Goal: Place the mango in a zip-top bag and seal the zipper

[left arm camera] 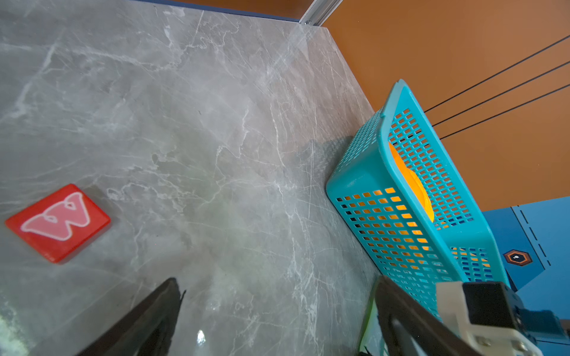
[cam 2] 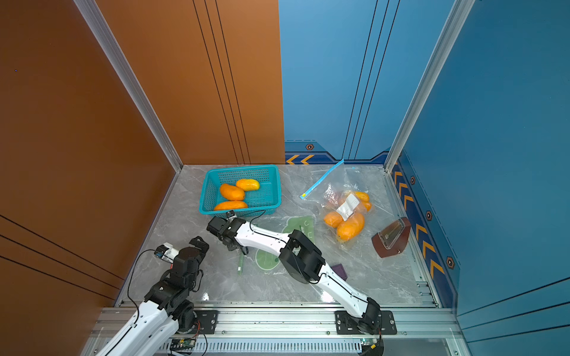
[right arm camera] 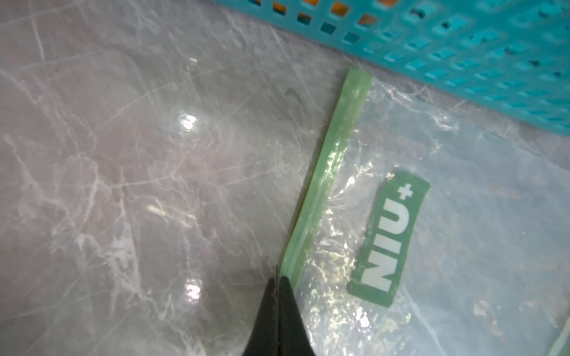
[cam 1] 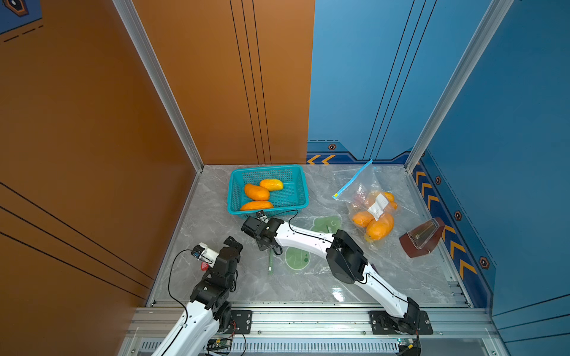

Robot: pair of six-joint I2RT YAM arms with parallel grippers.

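Observation:
A flat clear zip bag with a green zipper strip and a green NIU+ label lies on the table in the right wrist view. My right gripper is shut, its tips at the strip's left edge; whether a thin edge is pinched between them does not show. Three mangoes lie in the teal basket, just beyond that gripper. Over bare table at the left, my left gripper stands open and empty. The right arm covers part of the bag in both top views.
At the right lies another clear bag with a blue zipper, holding several orange fruits. A brown metronome stands near the right wall. Left of the left gripper's view centre, a red tile rests on otherwise clear table.

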